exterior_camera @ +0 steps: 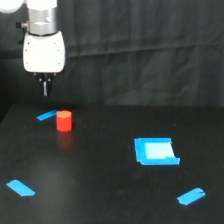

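A small red block [64, 121] rests on the black table towards the back left. Above the table, slightly left of the block and clear of it, hangs my gripper [44, 90] under the white hand of the arm, pointing down. Its dark fingers hang close together against the dark backdrop. To the right of the middle lies a white square [159, 151] framed with blue tape; nothing stands on it.
Strips of blue tape mark the table: one behind the block [47, 115], one at front left [20, 188], one at front right [191, 196]. Bare table [100, 180] spreads between them, and a dark curtain [140, 60] hangs behind.
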